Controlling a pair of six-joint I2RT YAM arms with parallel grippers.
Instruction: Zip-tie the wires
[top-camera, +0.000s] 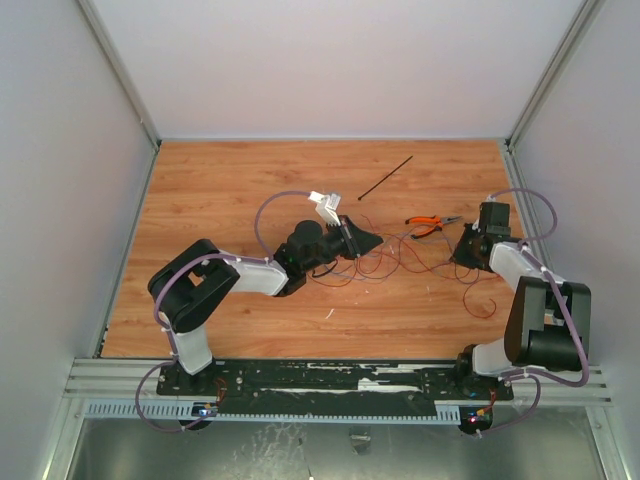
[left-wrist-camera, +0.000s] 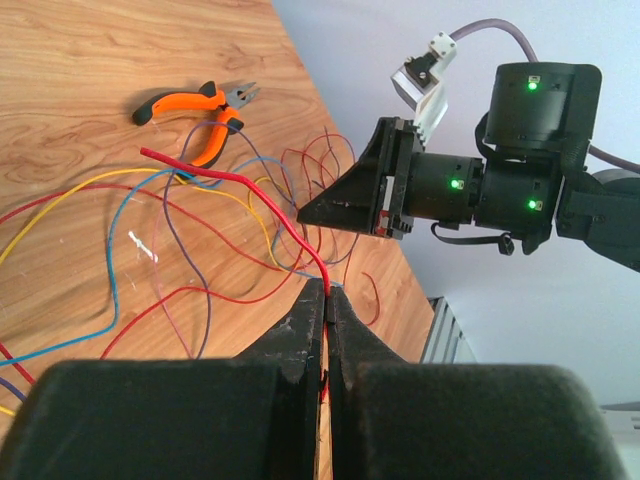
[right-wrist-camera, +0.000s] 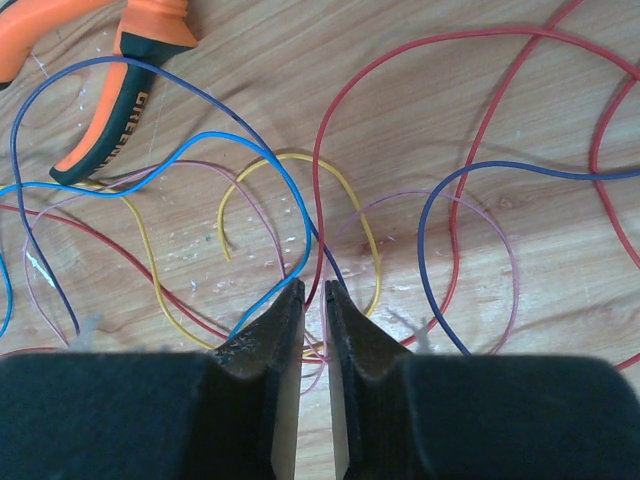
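In the left wrist view my left gripper is shut with a red wire (left-wrist-camera: 230, 176) running up from between its fingertips. Tangled coloured wires (left-wrist-camera: 110, 290) spread over the wooden table. In the right wrist view my right gripper is low over the tangle, its fingertips slightly apart among red, blue and pink wires; whether any wire is between them is unclear. A long black zip tie (top-camera: 385, 177) lies alone at the back of the table.
Orange-handled pliers (top-camera: 425, 220) lie behind the wires, left of my right gripper. The wooden table (top-camera: 220, 170) is clear at the back left. White walls bound the sides and back, with a metal rail along the front.
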